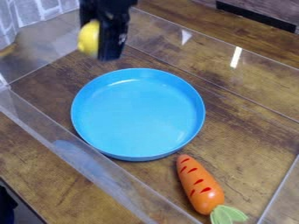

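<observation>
My dark gripper (pixel 101 38) is blurred at the top left, raised above the blue plate (pixel 138 114), shut on a yellow object (pixel 89 38) whose shape is too blurred to tell. The plate lies empty on the wooden surface.
An orange toy carrot (pixel 198 184) with green leaves lies at the lower right of the plate. A clear plastic wall (pixel 65 153) runs diagonally along the lower left. The wooden surface right of the plate is largely clear.
</observation>
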